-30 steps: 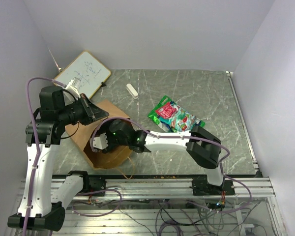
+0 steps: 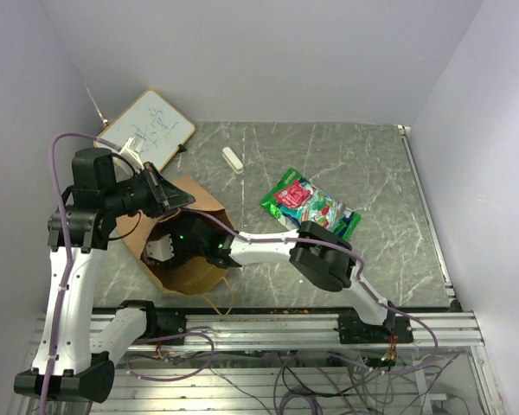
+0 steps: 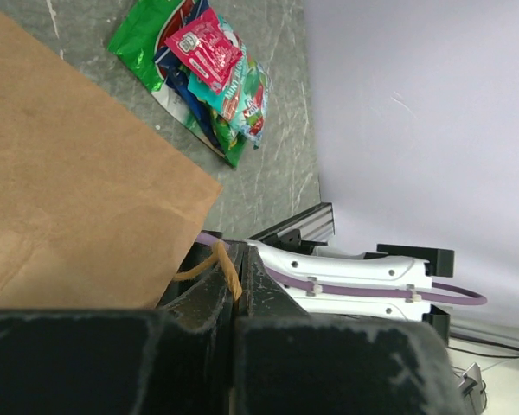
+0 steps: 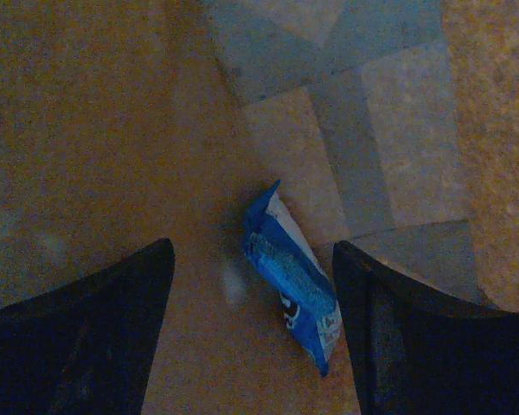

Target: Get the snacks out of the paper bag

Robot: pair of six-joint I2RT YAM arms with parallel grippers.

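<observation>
The brown paper bag (image 2: 187,275) lies on its side at the left of the table, its mouth facing right. My left gripper is shut on the bag's twisted paper handle (image 3: 231,270) at the upper edge of the mouth. The right arm reaches into the bag, so its gripper is hidden in the top view. Inside, in the dim right wrist view, a small blue and white snack packet (image 4: 292,272) lies on the bag's paper, between and ahead of the parted fingers of my right gripper, not clasped.
Several snack packets (image 2: 316,205) lie in a pile at the table's middle right. A small whiteboard (image 2: 147,130) and a white eraser (image 2: 233,160) are at the back. The table's far right is clear.
My right arm has gone further left, deeper into the bag. The left gripper has shifted slightly and stays on the handle. The snack pile has not moved.
</observation>
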